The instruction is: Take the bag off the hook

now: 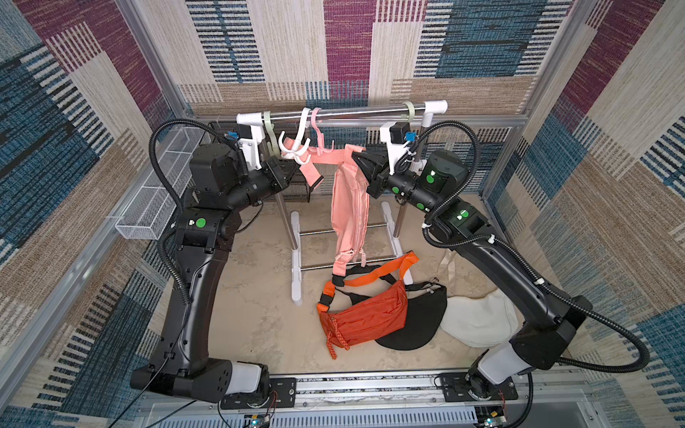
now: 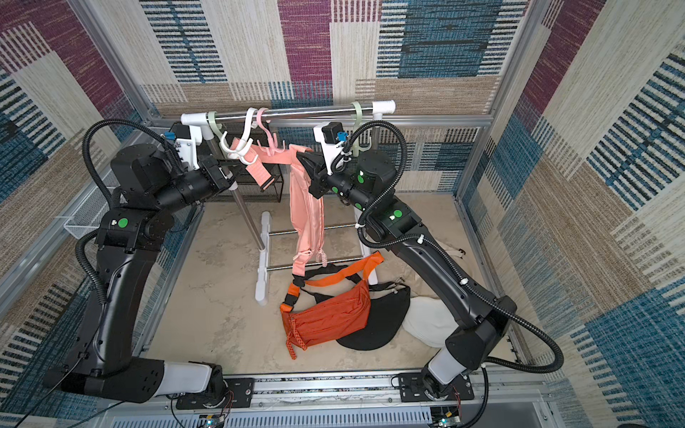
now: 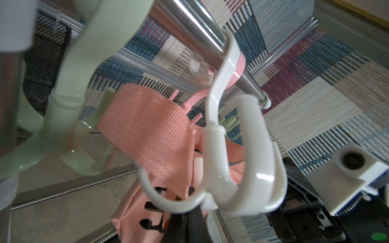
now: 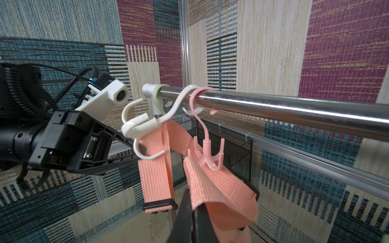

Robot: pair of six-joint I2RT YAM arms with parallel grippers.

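A pink bag (image 1: 349, 207) hangs lengthwise below the rail, its strap (image 4: 154, 174) running behind the white hook (image 4: 141, 125) and past the pink hook (image 4: 207, 156). One strap end with a black buckle dangles beneath the white hook. My right gripper (image 1: 358, 159) is shut on the strap near the bag's upper end; the cloth bulges over its fingertips in the right wrist view. Beside the white hook, my left gripper (image 1: 291, 167) is shut, its dark fingers (image 3: 176, 228) low in the left wrist view. The hook and strap partly cover its tips; the pink strap is pinched between them.
Green hooks (image 1: 269, 132) hang near the ends of the metal rail (image 1: 356, 111). On the floor lie an orange bag (image 1: 367, 317), a black bag (image 1: 421, 324) and a white one (image 1: 481, 319). A wire basket (image 1: 150, 199) stands at left.
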